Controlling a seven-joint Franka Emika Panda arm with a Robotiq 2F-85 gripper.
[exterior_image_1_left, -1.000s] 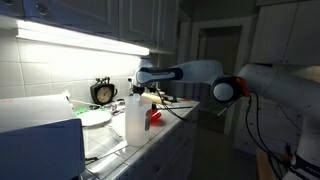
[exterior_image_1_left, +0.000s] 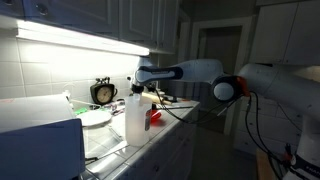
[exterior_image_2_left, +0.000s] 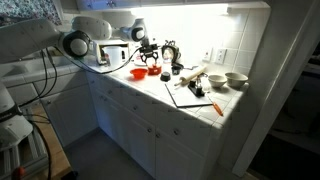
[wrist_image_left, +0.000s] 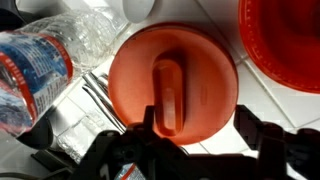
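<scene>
In the wrist view an orange-red round lid (wrist_image_left: 210, 80) with a raised oblong grip (wrist_image_left: 170, 95) along its middle lies below my gripper. The dark fingers (wrist_image_left: 262, 140) stand wide apart at the near side of the lid, with nothing held between them. A red bowl (wrist_image_left: 285, 45) sits right beside the lid. From the side, my gripper (exterior_image_2_left: 147, 44) hangs over the back of the counter, above the red items (exterior_image_2_left: 154, 70). In the first exterior view, the white container partly hides these items.
A clear plastic bottle (wrist_image_left: 45, 65) lies close on the left in the wrist view, with metal utensils (wrist_image_left: 100, 95) nearby. The tall white container (exterior_image_1_left: 137, 120) stands on the counter. Farther along are a dark tray (exterior_image_2_left: 190, 94), a rolling pin (exterior_image_2_left: 188, 75) and several small bowls (exterior_image_2_left: 236, 79).
</scene>
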